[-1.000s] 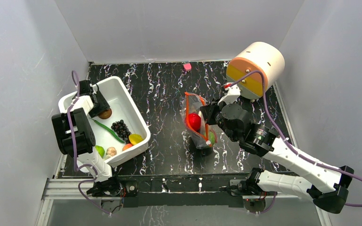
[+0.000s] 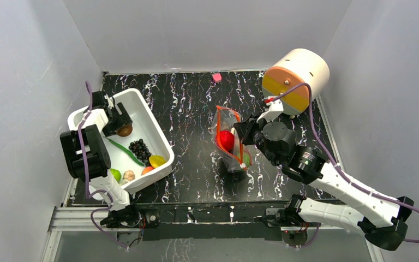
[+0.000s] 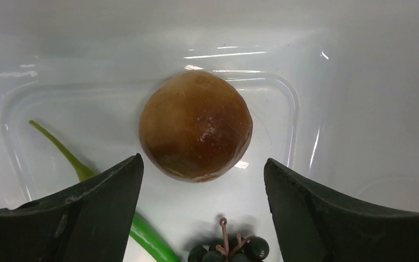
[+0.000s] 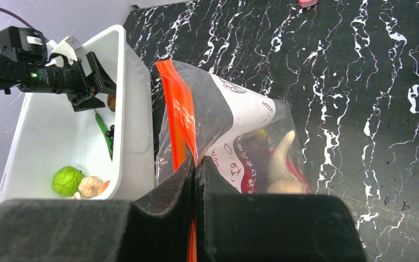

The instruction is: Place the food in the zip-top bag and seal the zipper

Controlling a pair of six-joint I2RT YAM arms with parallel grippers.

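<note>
The zip top bag (image 2: 226, 117) stands on the black table with its orange-rimmed mouth open. A red item (image 2: 226, 140) shows inside, with something green lower down. My right gripper is shut on the orange edge of the bag. Over in the white tray lies a round brown bun (image 3: 196, 128). My left gripper (image 2: 119, 125) is open just above it, the bun showing beyond and between its fingertips, not gripped. In the left wrist view, a green pepper (image 3: 151, 238) and dark grapes (image 3: 228, 252) lie close to the fingers.
The tray (image 2: 155, 126) also holds a yellow item (image 2: 156, 161), an orange one (image 2: 147, 170), a garlic-like bulb (image 2: 129, 175) and a green one (image 2: 115, 175). A pink block (image 2: 216, 78) sits at the table's back. Between tray and bag the table is clear.
The left gripper's fingers have spread apart above the bun. My right gripper and the bag's edge have shifted slightly to the right.
</note>
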